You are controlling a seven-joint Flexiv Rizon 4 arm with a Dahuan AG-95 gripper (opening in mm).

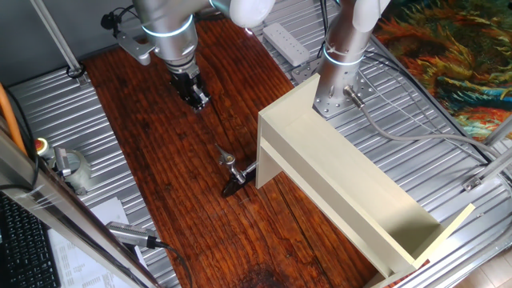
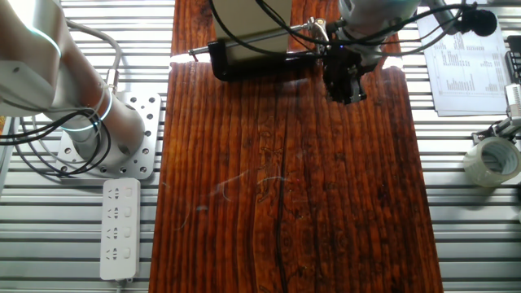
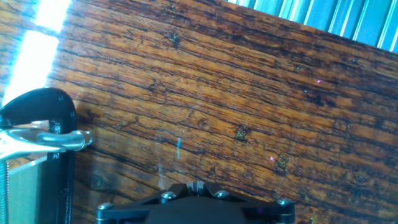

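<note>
My gripper (image 1: 200, 106) hangs over the dark wooden board (image 1: 152, 152), on the far side of the clamp in exterior view 1. At the bottom of the wrist view, the gripper has its black fingers together, and nothing shows between them. A black clamp (image 3: 60, 134) with a metal screw enters at the left of that view, apart from the fingers. The clamp (image 1: 232, 186) sits at the far end of a cream shelf unit (image 1: 344, 176). In exterior view 2, the gripper (image 2: 348, 91) is right of the clamp's black bar (image 2: 260, 67), partly behind cables.
A white power strip (image 2: 120, 228) and the arm's base plate (image 2: 142, 134) stand beside the board. On the opposite side are a tape roll (image 2: 493, 160) and printed papers (image 2: 464, 69). The board's middle is bare except for faint pale marks (image 2: 236, 181).
</note>
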